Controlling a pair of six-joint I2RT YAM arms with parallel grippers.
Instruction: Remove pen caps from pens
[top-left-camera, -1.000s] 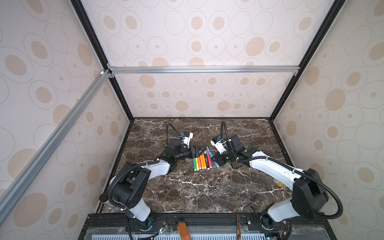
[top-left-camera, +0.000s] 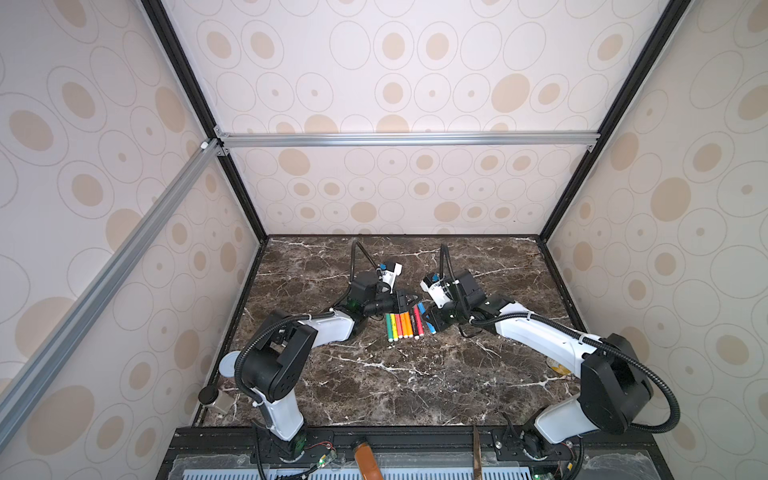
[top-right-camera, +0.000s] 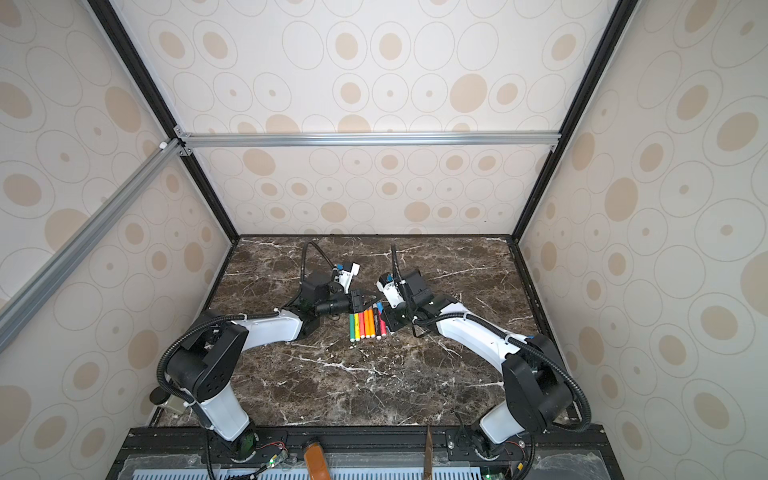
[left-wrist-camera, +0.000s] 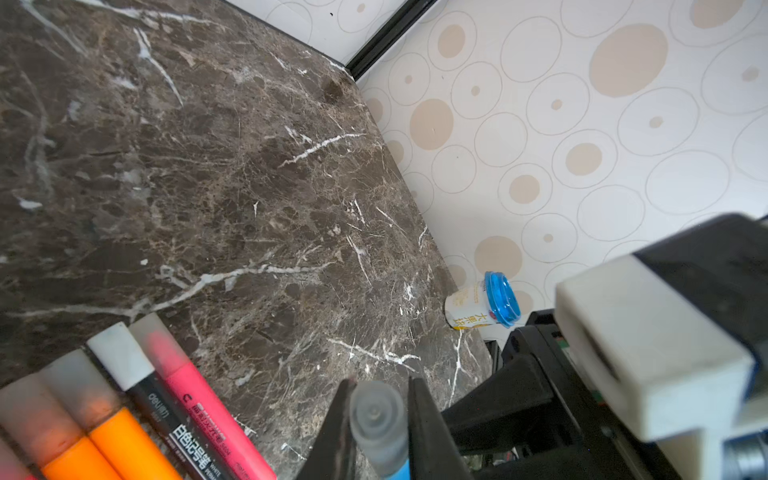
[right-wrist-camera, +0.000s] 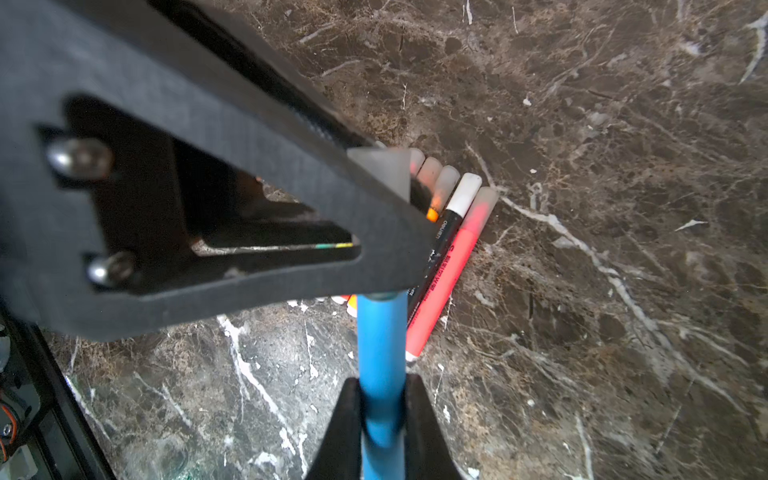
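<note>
A blue pen (right-wrist-camera: 382, 332) is held off the table, with my right gripper shut around its body. Its frosted grey cap (left-wrist-camera: 376, 424) sits between the fingers of my left gripper, which is shut on it. In the right wrist view the left gripper's fingers cross in front of the upper pen and hide where cap and body meet, so I cannot tell whether they are apart. Left of the grippers lies a row of capped pens: a pink pen (right-wrist-camera: 448, 276) and a black pen (left-wrist-camera: 172, 416) with a white cap, then orange, yellow and green ones.
The pen row ends close beside my right gripper. In the left wrist view a white jar (left-wrist-camera: 472, 308) with a blue lid stands farther off near the wall. Bare marble tabletop (top-left-camera: 400, 384) lies in front of the row.
Over the last second my left gripper has moved right to the blue pen's top and shut on the cap. The right arm has hardly shifted.
</note>
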